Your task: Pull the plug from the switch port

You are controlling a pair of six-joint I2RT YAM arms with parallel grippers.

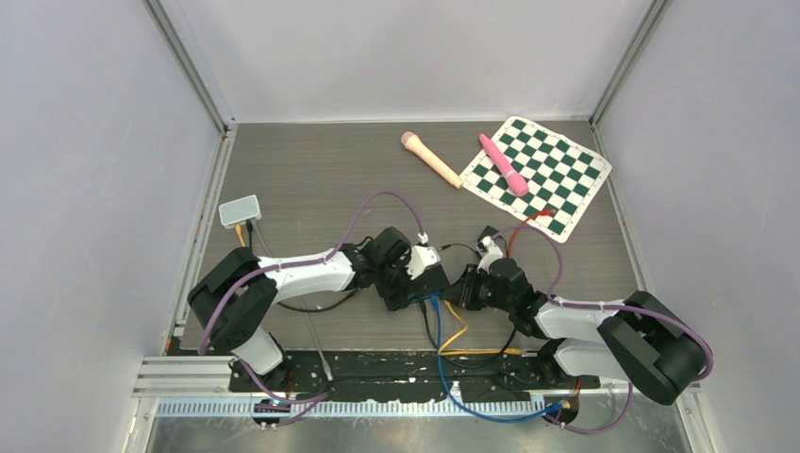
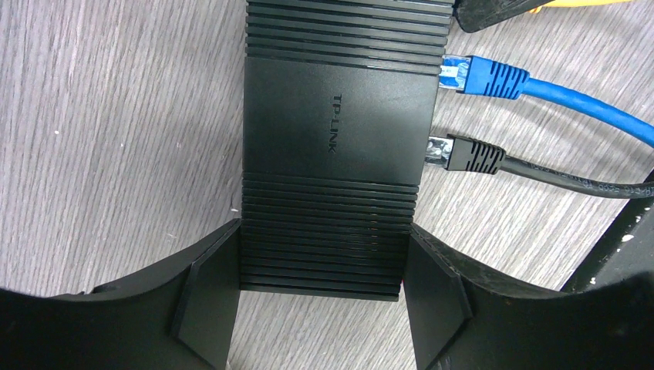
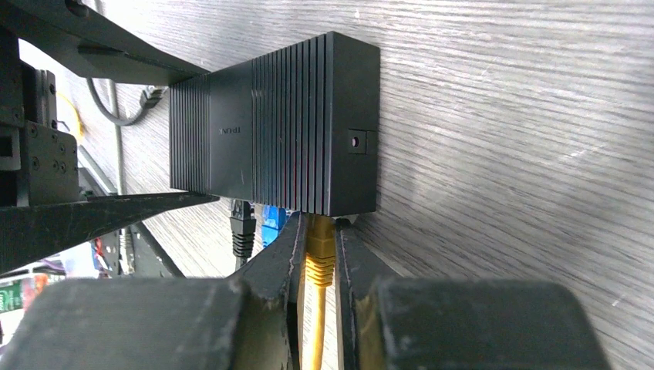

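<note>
The black TP-LINK switch [image 2: 339, 116] is clamped across one end by my left gripper, shut on its ribbed sides. A blue plug [image 2: 493, 77] and a black plug [image 2: 472, 154] sit at its port side in the left wrist view. At the other end of that side, my right gripper has its fingers on either side of a yellow plug [image 3: 320, 250], close against the switch edge. Whether the pads press on it I cannot tell. The yellow plug's tip is hidden below the switch edge.
Blue cable [image 1: 441, 363] and yellow cable [image 1: 462, 330] run toward the front edge. A white box [image 1: 241, 210] stands at the left. A checkered board [image 1: 547, 170] with a pink stick [image 1: 503, 165] lies back right, a beige stick [image 1: 432, 159] beside it. The back left is clear.
</note>
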